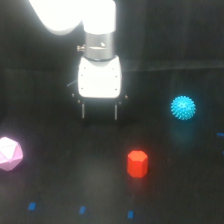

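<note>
My white gripper (pixel 99 115) hangs at the upper middle of the camera view, pointing down. Its two thin fingers stand apart with nothing between them, so it is open. A red hexagonal block (pixel 137 164) sits on the dark surface, lower in the picture and a little right of the gripper. Over at the right is a bright blue, bumpy ball (pixel 183 108). A pale pink, many-faced block (pixel 10 153) lies at the left edge, partly near the picture's border. The gripper touches none of these objects.
Small blue marks show on the dark surface along the bottom, such as a left mark (pixel 32 206) and a right mark (pixel 130 214). Another blue mark (pixel 220 134) is at the right edge. Bare surface separates the three objects.
</note>
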